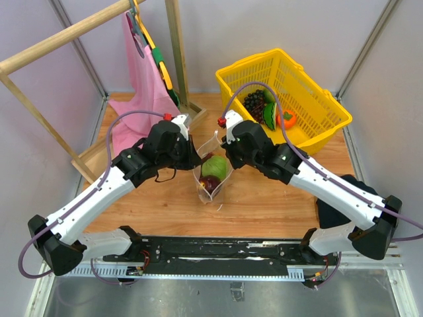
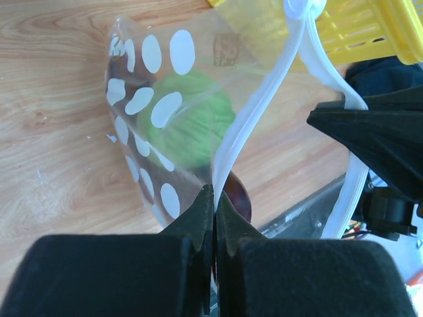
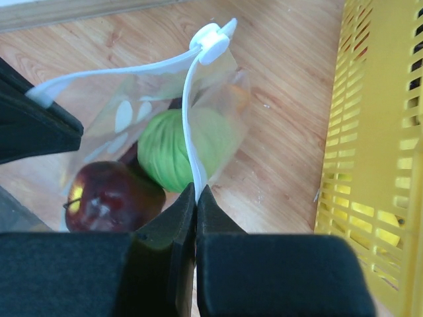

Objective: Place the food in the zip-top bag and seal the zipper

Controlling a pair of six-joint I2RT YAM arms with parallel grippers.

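Between the two arms hangs a clear zip bag (image 2: 180, 53) with white dots and a white zip rim, its mouth spread wide. Inside it are a green round food (image 1: 213, 168) and a dark red apple or onion (image 3: 109, 198); something reddish-brown shows behind them. My left gripper is shut on one side of the white rim. On the opposite side, the rim (image 3: 190, 125) runs down between the fingers of my right gripper, also shut. A white slider (image 3: 210, 43) sits at the rim's far corner.
The yellow basket (image 1: 317, 99) stands back right, holding dark grapes (image 1: 255, 104), an orange persimmon (image 1: 287, 119) and other produce. Pink cloth (image 1: 142, 82) hangs from a wooden frame at back left. Front table is clear except for a black cloth at the right.
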